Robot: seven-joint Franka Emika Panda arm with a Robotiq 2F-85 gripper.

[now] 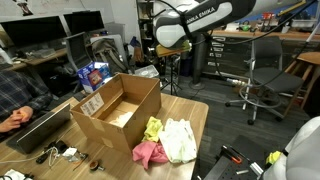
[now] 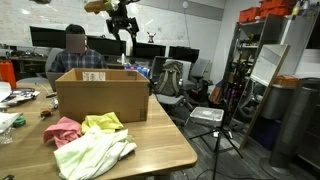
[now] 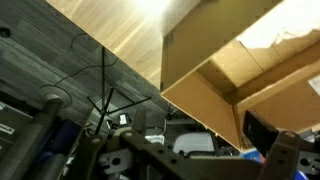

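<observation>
High above the table, near the far side of the cardboard box (image 1: pixel 118 110), hangs my gripper (image 1: pixel 165 50). In the wrist view its two dark fingers stand wide apart, so the gripper is open with nothing between them. The box is open at the top, and something whitish (image 3: pixel 262 30) lies inside. In front of it on the table are a pink cloth (image 2: pixel 62 132), a yellow cloth (image 2: pixel 102 122) and a larger white cloth (image 2: pixel 92 155), all crumpled.
Cables and small items (image 1: pixel 62 150) lie on the table's left part. A blue and white package (image 1: pixel 94 76) stands behind the box. Bare tabletop (image 2: pixel 165 145) shows right of the cloths; past its edge are the floor and a tripod (image 2: pixel 222 130).
</observation>
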